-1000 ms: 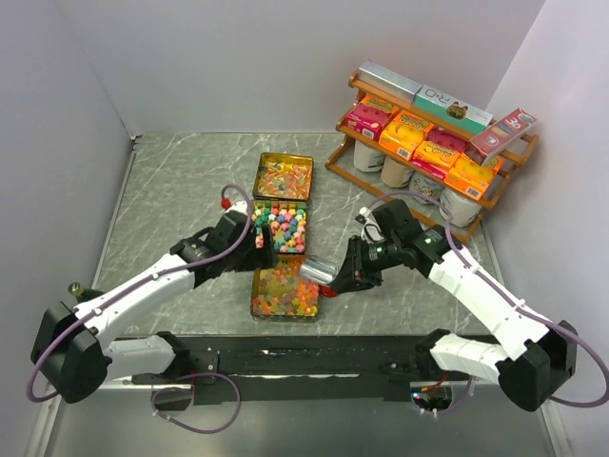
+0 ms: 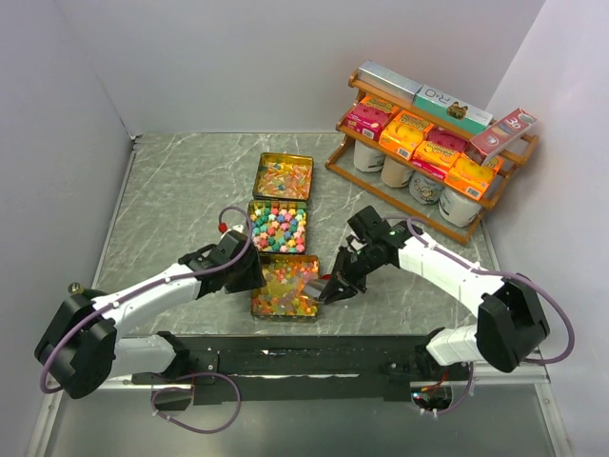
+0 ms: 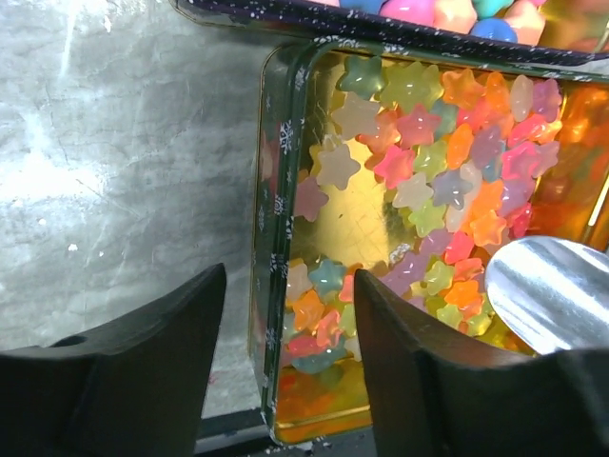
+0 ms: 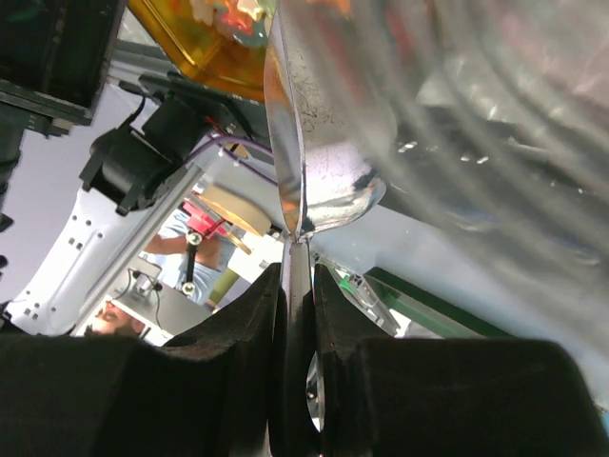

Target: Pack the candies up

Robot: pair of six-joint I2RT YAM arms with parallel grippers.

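A metal scoop (image 4: 328,143) is held by its handle in my right gripper. In the left wrist view the scoop (image 3: 547,293) reaches over the right side of the nearest tin (image 3: 274,238), which holds translucent star candies (image 3: 457,181). A bare golden patch shows in the tin's left half. My left gripper stands part open at that tin's left wall, which runs between its fingertips in view; whether they touch it, I cannot tell. Behind are a tin of bright opaque candies (image 2: 279,227) and another of translucent candies (image 2: 284,179).
A wooden rack (image 2: 509,181) with boxes and white canisters (image 2: 460,207) fills the back right. Blurred clear ridged material (image 4: 495,143) covers the right wrist view's right side. The counter (image 2: 181,219) left of the tins is bare.
My left gripper has come from over the middle tin toward the front, to the nearest tin's left wall. The right gripper and scoop have shifted left and forward, over the nearest tin's right side.
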